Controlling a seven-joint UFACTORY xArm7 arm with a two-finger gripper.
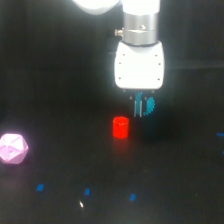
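Note:
A red cylinder (120,127) stands on the dark table near the middle of the camera view. Above and to its right is a small blue, bumpy ball (150,104), partly covered by my gripper (140,110). The thin fingers overlap the ball's left side in the picture. Whether they are around it, in front of it or touching it is unclear, as is whether they are open or shut. A pink faceted ball (13,149) lies far to the left.
Small blue marks (87,191) dot the lower part of the dark table, with another at the right edge. The table's front and right side are otherwise clear.

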